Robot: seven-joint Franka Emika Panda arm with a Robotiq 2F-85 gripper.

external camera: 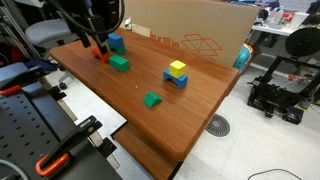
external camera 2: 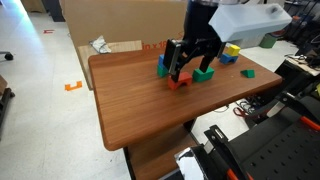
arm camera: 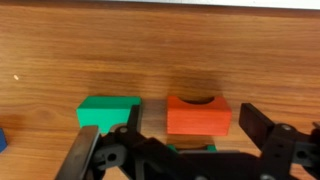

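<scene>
A red block with a curved notch (arm camera: 198, 120) lies on the wooden table, between the two spread fingers of my gripper in the wrist view. The gripper is open, and gaps show on both sides of the block. From the second exterior view, the fingers come down close over the red block (external camera 2: 180, 82); whether they touch it is unclear. A green block (arm camera: 105, 112) lies just left of it, near the left finger. Behind the red one stands a blue block (external camera: 115, 44).
Farther along the table a yellow block (external camera: 178, 69) rests on a blue notched piece (external camera: 175, 82). A green triangular piece (external camera: 152, 100) lies nearer the front edge. A cardboard panel (external camera: 200, 30) stands along the back. The tabletop is bare at left in the second exterior view.
</scene>
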